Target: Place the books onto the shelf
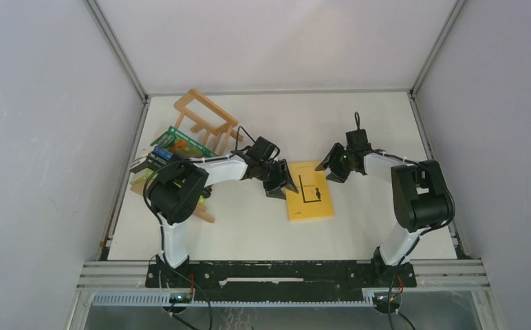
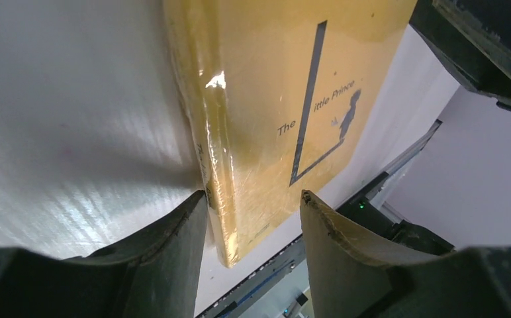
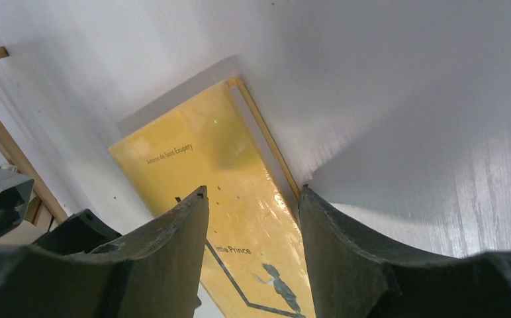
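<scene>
A yellow book (image 1: 309, 195), titled The Little Prince, lies on the white table between my two grippers. At its upper left edge my left gripper is part open over the book, its fingers well apart. One finger is against the glossy spine (image 2: 218, 179) and the other stands over the cover. My right gripper is part open at the opposite side, one finger just outside the page edge (image 3: 274, 147) and the other above the cover. Contact of the right fingers with the book cannot be told.
A wooden stand (image 1: 211, 115) holds a green book (image 1: 186, 142) and several others at the left, partly behind my left arm. The table is clear at the front centre and behind the grippers.
</scene>
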